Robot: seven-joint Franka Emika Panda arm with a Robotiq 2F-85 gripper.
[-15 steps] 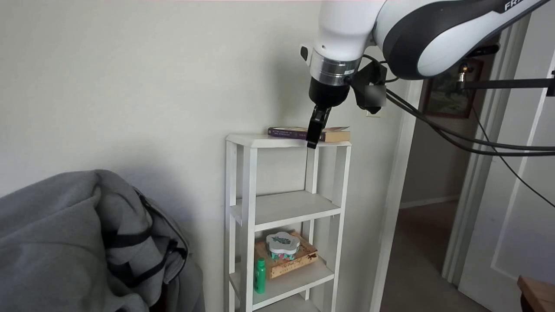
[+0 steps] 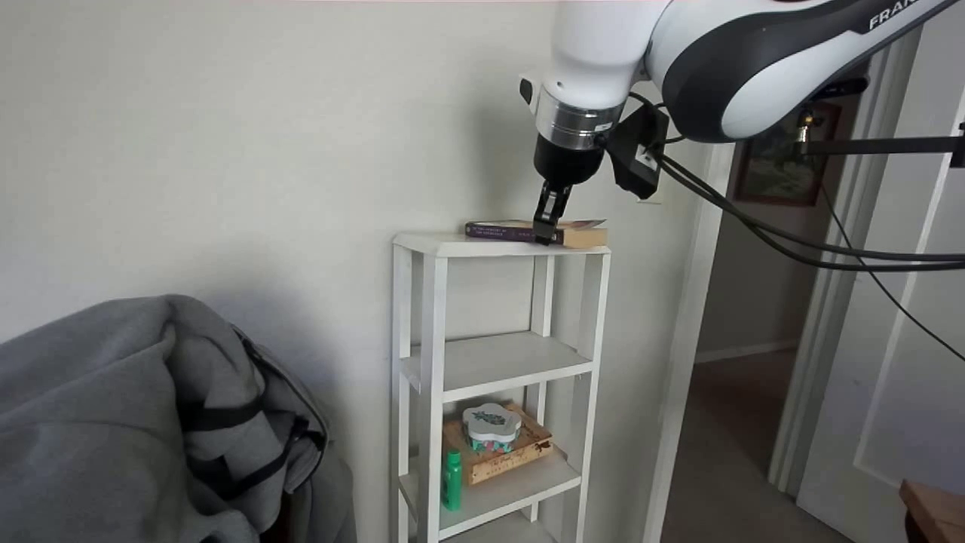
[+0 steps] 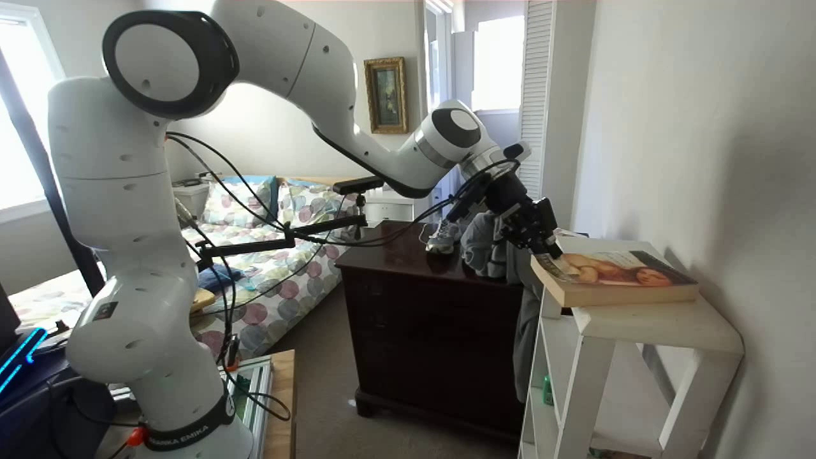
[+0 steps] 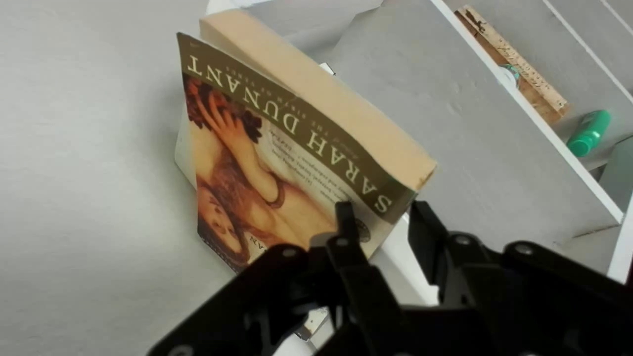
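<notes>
A thick paperback book (image 4: 308, 160) with a painted cover lies flat on top of the white shelf unit (image 2: 425, 243); its purple spine shows in exterior view 1. My gripper is at the book's near corner, pointing down. In the wrist view one finger (image 4: 345, 222) overlaps the cover and the other finger (image 4: 425, 228) is just outside the edge, with a gap and the book's corner between them. Whether either finger touches the book cannot be told. From the side, my gripper (image 3: 549, 246) meets the book (image 3: 612, 275) at its left end.
On a lower shelf are a green bottle (image 2: 452, 480), a wooden box (image 2: 497, 460) and a decorated tin (image 2: 491, 424). The shelf directly under the top is empty. A wall stands close behind the unit; a dark dresser (image 3: 436, 329) is beyond it.
My gripper's tip has risen slightly, from below the shelf top's front edge to about the book's level. The book and shelf look unmoved.
</notes>
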